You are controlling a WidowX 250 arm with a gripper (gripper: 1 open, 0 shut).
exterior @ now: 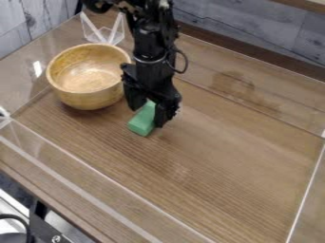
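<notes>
A green object (143, 124) lies on the wooden table, right of a round tan bowl (86, 76). The black arm reaches down from the top centre, and its gripper (146, 102) is over the green object with its fingers apart, one on either side near the object's upper end. Whether the fingers touch it cannot be told.
The bowl stands at the upper left, close to the arm. A pale, clear object (108, 29) is behind it near the back. The right and front of the wooden table (235, 161) are bare. Dark cables show at the lower left corner.
</notes>
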